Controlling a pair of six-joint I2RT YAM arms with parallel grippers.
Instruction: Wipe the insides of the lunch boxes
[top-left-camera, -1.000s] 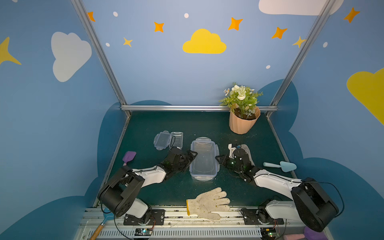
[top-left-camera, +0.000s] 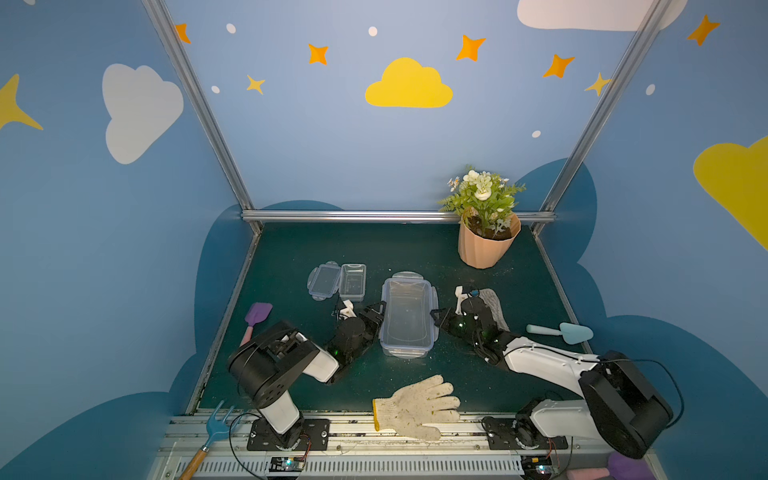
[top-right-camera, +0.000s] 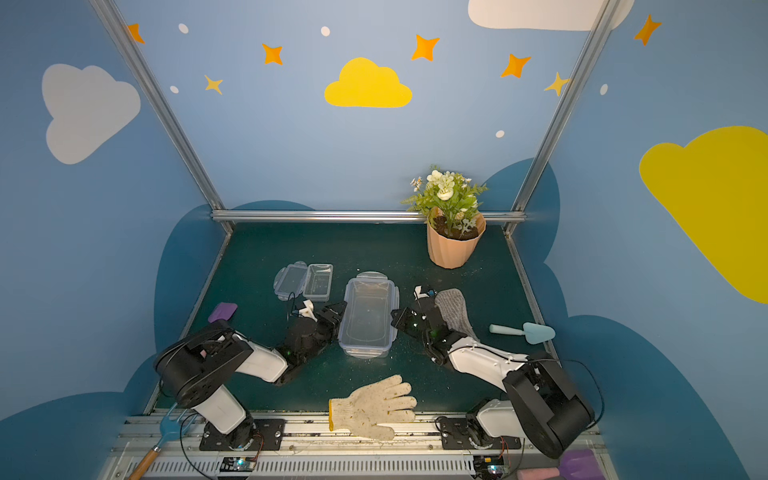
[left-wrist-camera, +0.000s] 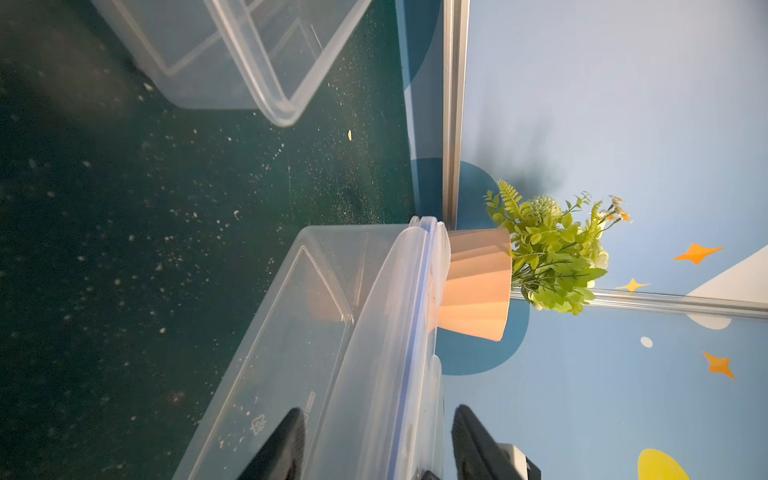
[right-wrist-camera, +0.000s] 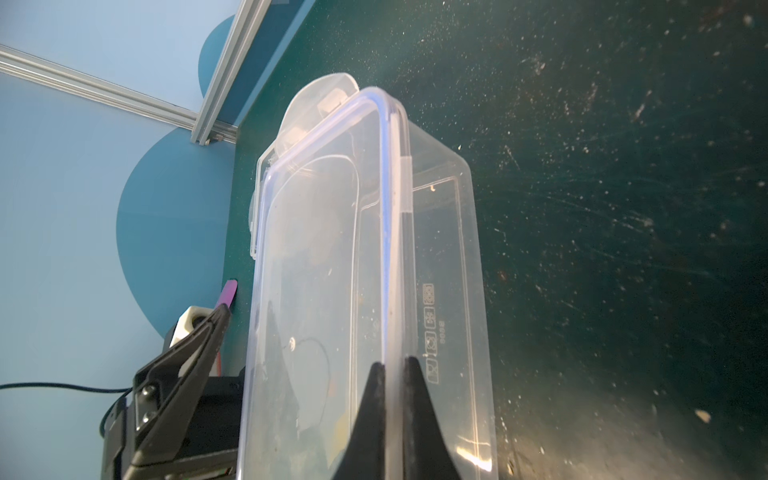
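The large clear lunch box (top-left-camera: 408, 316) stands mid-table under its translucent lid (right-wrist-camera: 320, 240). At its left side, my left gripper is open, its fingers apart with the lid's near edge in the space between them. My right gripper is shut at the opposite side, with the thin lid edge running between its fingertips. Farther back on the left, the small lunch box (top-left-camera: 353, 281) is uncovered, and its lid (top-left-camera: 324, 281) lies beside it. A grey cloth (top-right-camera: 457, 312) lies partly hidden behind my right gripper.
A work glove (top-left-camera: 416, 406) lies at the front. The flower pot (top-left-camera: 482, 240) stands at the back right. A purple spatula (top-left-camera: 257, 313) is at left, a light blue one (top-left-camera: 574, 333) at right. Table behind the boxes is clear.
My left gripper has moved slightly left from over the large box's edge, and its arm's elbow has swung rightward. The large box has shifted very slightly toward the back.
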